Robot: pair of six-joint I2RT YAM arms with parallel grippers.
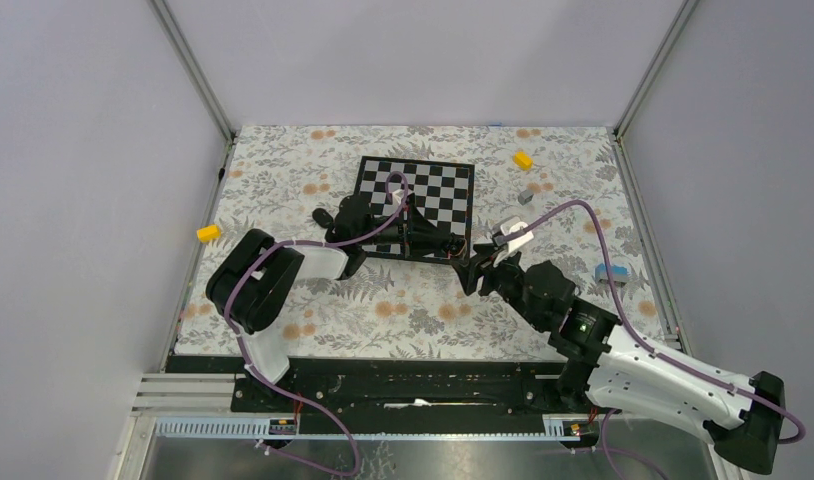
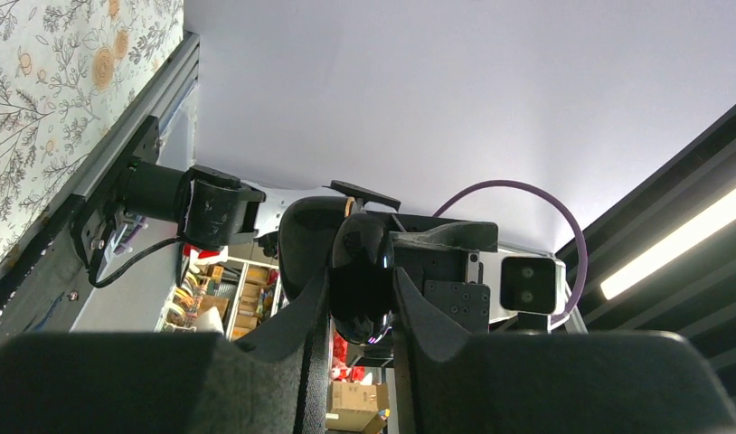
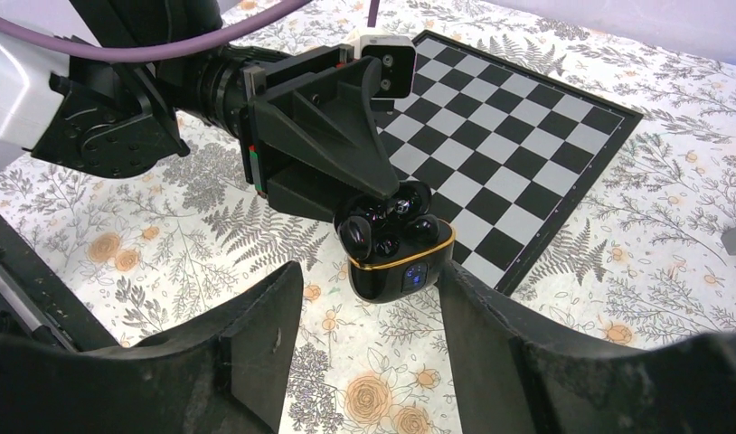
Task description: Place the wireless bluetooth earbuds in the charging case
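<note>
The black charging case (image 3: pixel 396 278) with a gold trim line is held up, lid open, in the right wrist view. My left gripper is shut on it from behind. In the left wrist view, the glossy black case (image 2: pixel 362 271) sits between the left fingers. Rounded black shapes in the case top look like earbuds, a left one (image 3: pixel 355 237) and a right one (image 3: pixel 425 228); how deep they sit is hard to tell. My right gripper (image 1: pixel 471 274) stands open in front of the case, its fingers (image 3: pixel 263 348) apart with nothing between them.
Under the arms lies a checkered board (image 3: pixel 527 136). Yellow blocks (image 1: pixel 523 159) (image 1: pixel 208 233), a small grey block (image 1: pixel 525 196) and a blue-grey block (image 1: pixel 611 273) are spread out. A dark oval item (image 1: pixel 322 217) is behind the left arm. The front of the table is clear.
</note>
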